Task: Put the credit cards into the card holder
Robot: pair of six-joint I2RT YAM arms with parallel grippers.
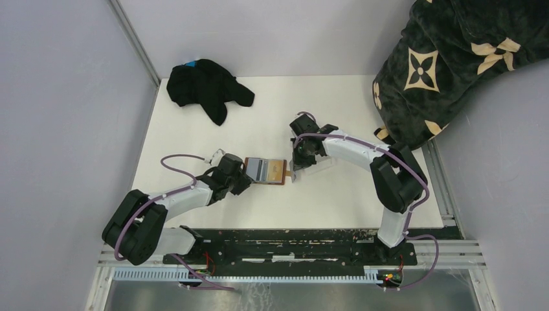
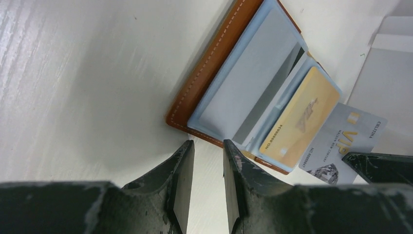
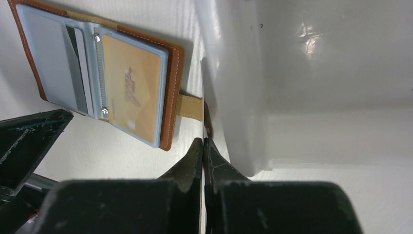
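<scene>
The brown card holder (image 1: 265, 171) lies open on the table, a gold card (image 3: 131, 85) behind the clear sleeve of its right half. A silver VIP card (image 2: 343, 141) stands on edge just past the holder's right side, with my right gripper shut on it. From the right wrist only the card's thin edge shows, rising from between the fingertips over the holder's strap (image 3: 191, 107). At the holder's left end, my left gripper is open, nothing between its fingers; its tips are near the holder's lower edge, and contact is unclear.
A clear plastic tray or sleeve (image 3: 331, 87) lies close to the right of the card. Black cloth (image 1: 210, 87) occupies the back left, and a dark patterned cushion (image 1: 447, 71) leans at the back right. The front of the table is bare.
</scene>
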